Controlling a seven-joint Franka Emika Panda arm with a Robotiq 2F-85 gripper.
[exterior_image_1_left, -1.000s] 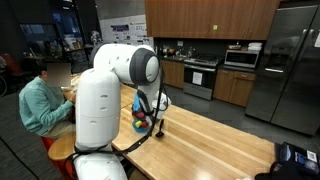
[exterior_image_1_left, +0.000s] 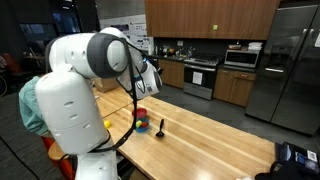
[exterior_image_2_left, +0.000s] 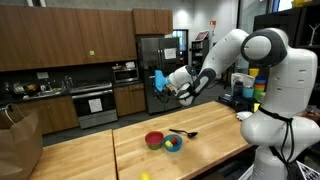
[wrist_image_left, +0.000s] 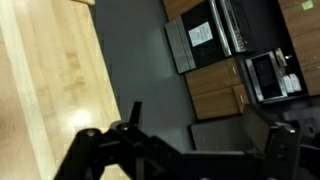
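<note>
My gripper is open, its dark fingers apart at the bottom of the wrist view with nothing between them. In exterior view 2 the gripper (exterior_image_2_left: 172, 88) hangs well above the table, clear of everything on it. Below and nearer that camera sit a red bowl (exterior_image_2_left: 154, 139) and a blue bowl (exterior_image_2_left: 175, 146) with small coloured items inside. A dark, long-handled utensil (exterior_image_2_left: 185, 132) lies to their right. One yellow ball (exterior_image_2_left: 145, 176) rests at the near edge. Exterior view 1 shows the red bowl (exterior_image_1_left: 146, 114) partly behind the arm.
Bare wooden table (exterior_image_1_left: 200, 150) stretches to the right of the bowls. A dark object (exterior_image_1_left: 292, 160) stands at its right end. Kitchen cabinets, an oven (exterior_image_1_left: 200, 79) and a fridge (exterior_image_1_left: 285, 70) are beyond the table. A person (exterior_image_1_left: 50, 100) is at the left, mostly hidden by the arm.
In exterior view 1 the arm has risen, lifting the gripper away from the bowls. It now covers much of the person at the left.
</note>
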